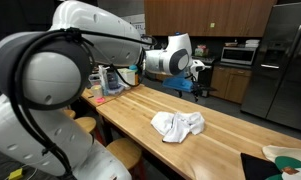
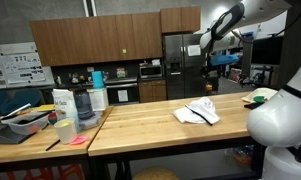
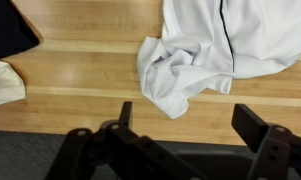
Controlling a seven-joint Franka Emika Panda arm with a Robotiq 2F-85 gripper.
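A crumpled white cloth (image 1: 177,125) lies on the wooden table, and the wrist view has the same cloth (image 3: 195,62) spread along the top with a loose corner hanging down near the middle. High above it my gripper (image 1: 200,82) points down, clear of the cloth. In the wrist view the two fingers of the gripper stand wide apart at the lower edge, so it is open with only bare table and a bit of cloth far below the gap. Another view puts the cloth (image 2: 197,111) right of the table's middle.
At the table's right end are a black cloth (image 1: 258,167) and a green-and-white item (image 1: 288,158). Cups, bottles and a basket (image 2: 28,121) crowd the other end. Bare wood (image 2: 140,125) lies between. Stools stand along the near edge.
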